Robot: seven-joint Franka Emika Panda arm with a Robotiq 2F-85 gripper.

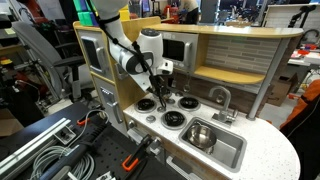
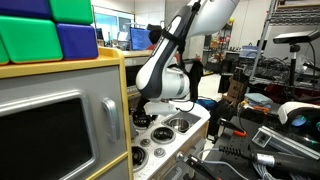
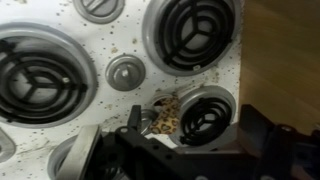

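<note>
Above the stove top, my gripper point(image 1: 160, 84) points down with its fingers apart. In the wrist view its dark fingers point(image 3: 108, 150) frame the lower part, and nothing is clasped between them. A small brown-and-yellow mottled object point(image 3: 168, 113) shows in that gap, beside a burner point(image 3: 205, 117); what it is cannot be made out. Round grey knobs point(image 3: 125, 73) lie between the black coil burners point(image 3: 192, 32). The second exterior view has the gripper point(image 2: 142, 120) low over the stove, partly hidden by the arm.
A metal pot point(image 1: 200, 136) stands in the sink point(image 1: 228, 152), with a curved faucet point(image 1: 222, 100) behind it. A wooden shelf point(image 1: 235, 75) overhangs the back. Beside the stove is a cabinet with a silver microwave point(image 1: 172, 52). White counter point(image 1: 268, 150) lies clear at the right.
</note>
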